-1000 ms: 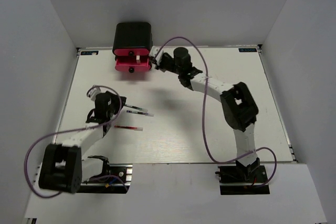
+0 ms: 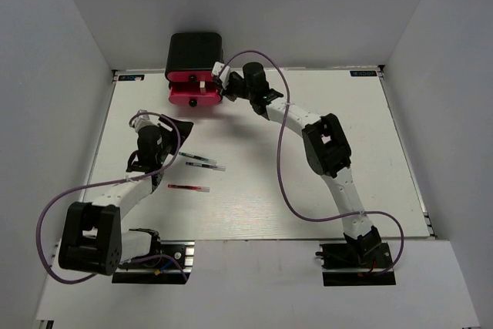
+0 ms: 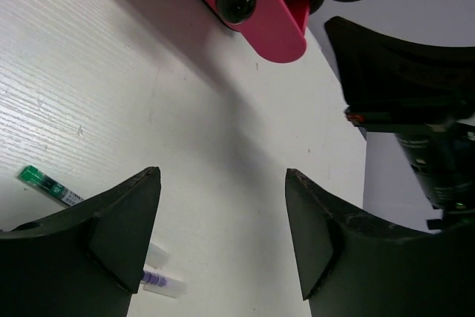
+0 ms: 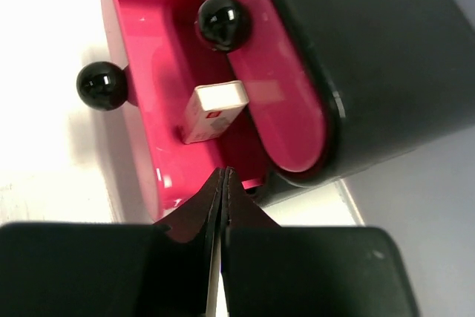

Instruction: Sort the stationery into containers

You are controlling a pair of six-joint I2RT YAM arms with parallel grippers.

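Note:
Three markers lie on the table: one with a green end [image 2: 197, 157], one with a blue-purple end [image 2: 205, 166], and a red one [image 2: 189, 187] closest to the front. The black cabinet [image 2: 194, 52] has its lower pink drawer [image 2: 182, 98] pulled out, and a small white box [image 4: 211, 113] stands inside. My left gripper is open above the table in front of the drawer, nothing between its fingers. Beside the drawer's right end, my right gripper is shut, with nothing showing between its fingertips. In the left wrist view, a finger partly hides the green-ended marker [image 3: 50, 185].
Above the open drawer, the upper drawer [image 4: 278, 87] is closed; its black knob [image 4: 224, 23] juts out over the white box. The right arm [image 2: 327, 144] spans the table's right side. The three markers lie on the table [image 2: 246, 198] between the arms.
Over the last second my left gripper went toward the cabinet. The right gripper went down and toward the back, by the drawer's right end. The markers have not moved.

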